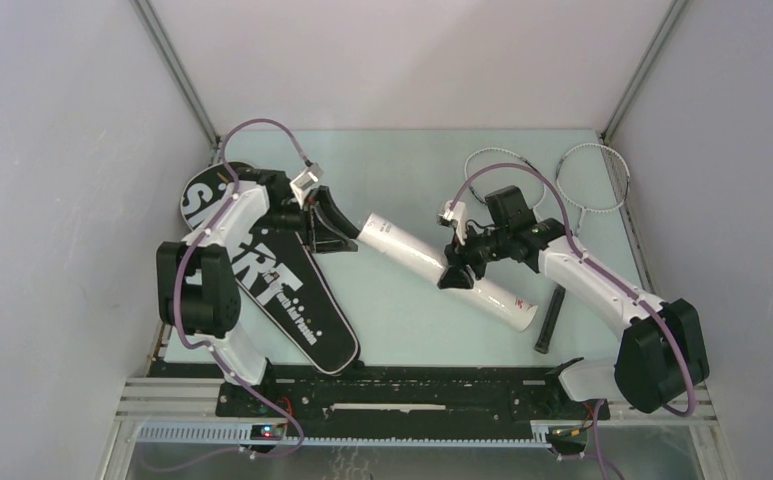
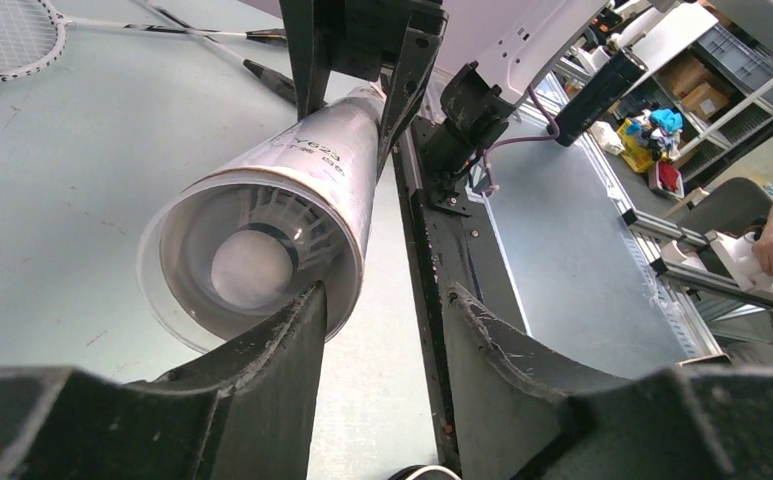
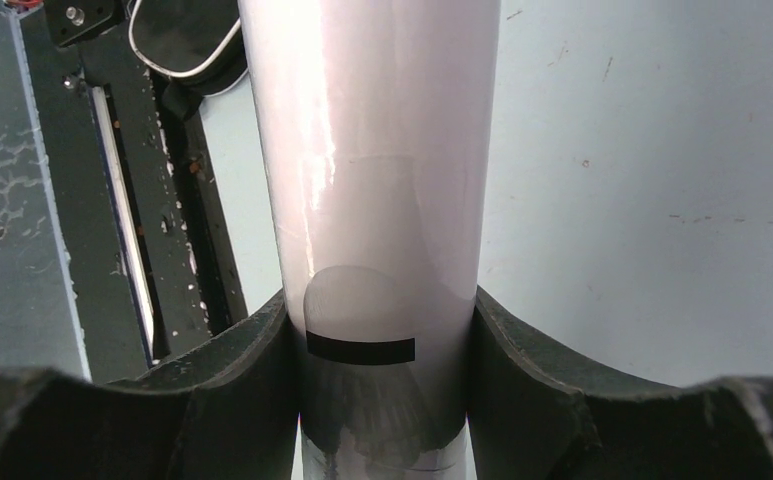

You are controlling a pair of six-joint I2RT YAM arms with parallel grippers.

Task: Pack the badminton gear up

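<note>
A long white shuttlecock tube (image 1: 409, 250) is tilted across the middle of the workspace, one end toward the left arm. Both fingers of my right gripper (image 1: 456, 278) press against its sides around mid-length; the right wrist view also has the tube (image 3: 377, 200) clasped. Facing my left gripper is the tube's round end (image 2: 252, 255), with a pale cork and shuttlecock feathers visible inside. The left fingers (image 2: 272, 370) stand apart with nothing between them, close to the rim; whether they touch it cannot be told. A black racket bag (image 1: 287, 280) with white lettering lies on the left.
Two rackets lie at the right, their white-rimmed heads (image 1: 592, 148) toward the back and one black handle (image 1: 551, 322) toward the front. The right arm partly covers them. Bare table (image 1: 392, 170) shows at the back centre.
</note>
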